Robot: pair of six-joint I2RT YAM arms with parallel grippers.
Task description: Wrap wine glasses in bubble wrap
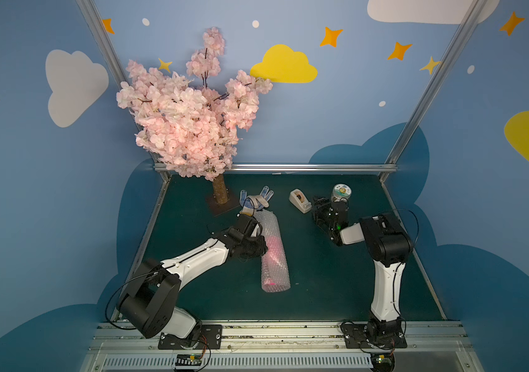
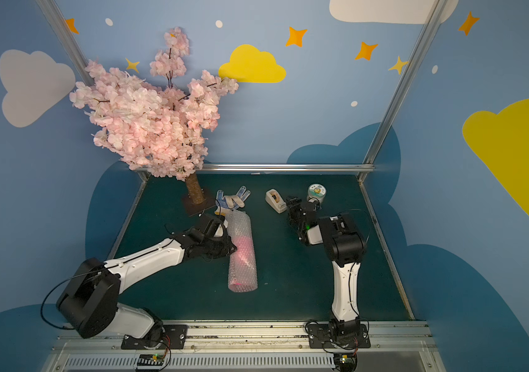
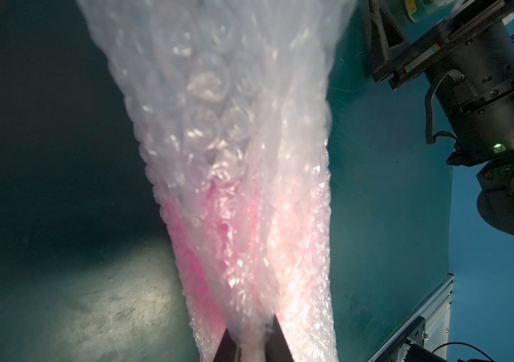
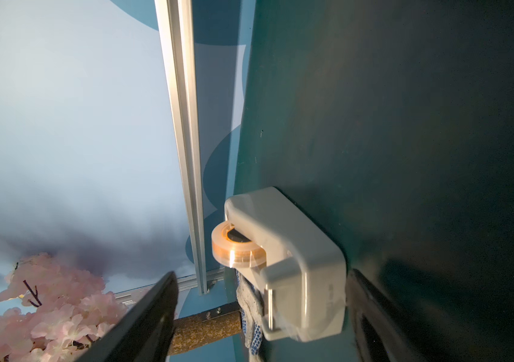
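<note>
A long roll of bubble wrap [image 1: 275, 266] lies on the green table, running from near to far. Pink shows through its middle; the glass inside cannot be made out clearly. At the roll's left side, my left gripper is shut on a fold of the bubble wrap [image 3: 238, 150]. The white tape dispenser [image 4: 305, 271] with its tape roll [image 4: 238, 247] stands at the back of the table. My right gripper is open, its blurred fingers [image 4: 154, 319] to either side of the dispenser in the right wrist view and not visibly touching it.
A round tin [image 1: 341, 191] stands just behind the right gripper. Gloves [image 1: 257, 199] lie beyond the roll's far end, beside the blossom tree's base [image 1: 222, 203]. Bare table [image 1: 332, 279] stretches right of the roll.
</note>
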